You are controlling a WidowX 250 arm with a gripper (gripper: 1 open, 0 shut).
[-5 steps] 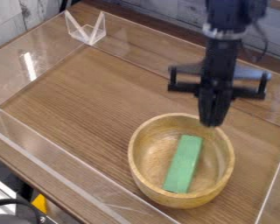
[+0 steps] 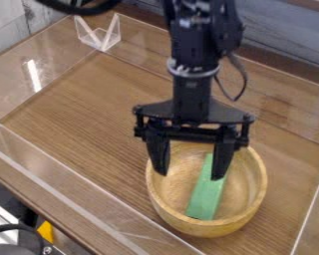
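Observation:
A cream-coloured bowl (image 2: 175, 214) stands at the lower middle of the camera view, holding a long green block (image 2: 206, 200) in its middle. My black gripper (image 2: 191, 149) is open, its fingers spread wide over the back part of the bowl. The green block's upper end shows between them, and the arm hides part of the table behind.
A wooden tabletop (image 2: 69, 120) has clear room to the left and right of the bowl. A clear plastic holder (image 2: 100, 33) stands at the back left, near the raised edge.
My gripper has come forward and down from behind the bowl to over its back part. The bowl and green block look unmoved.

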